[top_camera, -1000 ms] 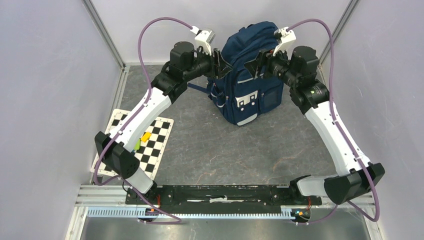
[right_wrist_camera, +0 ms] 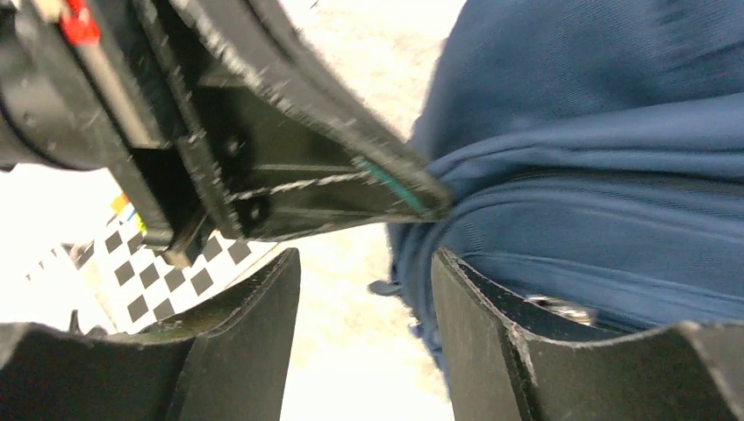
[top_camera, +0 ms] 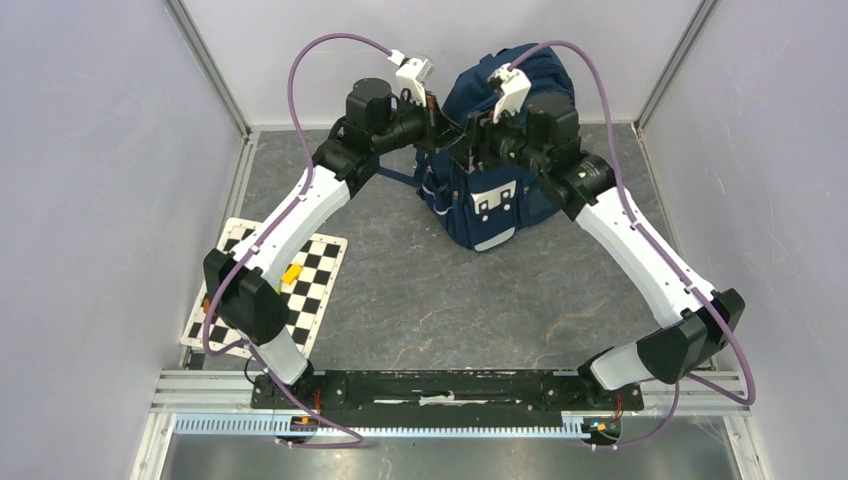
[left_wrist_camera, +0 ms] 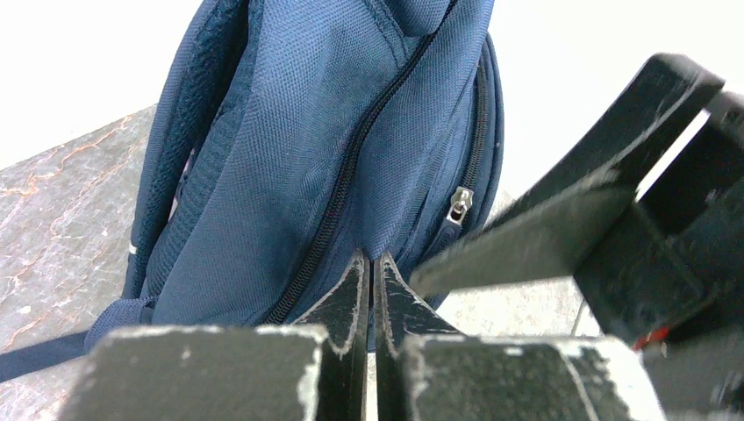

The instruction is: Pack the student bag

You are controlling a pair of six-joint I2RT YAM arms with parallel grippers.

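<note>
The navy-blue backpack (top_camera: 498,205) stands near the back wall in the top view. My left gripper is shut on a pinch of the bag's cloth beside the long black zipper (left_wrist_camera: 344,184). A metal zipper pull (left_wrist_camera: 460,203) shows to the right of that grip. From the right, my right gripper (top_camera: 475,140) reaches in close to the left one. Its fingers stand apart in the right wrist view, the right one of them (right_wrist_camera: 474,303) in front of the bag's side. Between them I see nothing held. The bag's inside is hidden.
A black-and-white checkered board (top_camera: 318,275) lies at the left, partly under the left arm, with a yellow block (top_camera: 291,273) on it. The grey floor (top_camera: 450,300) in front of the bag is clear. Both grippers crowd together over the bag.
My right gripper has moved left across the bag, right up to the left one. The left gripper has shifted slightly. The bag stays in place.
</note>
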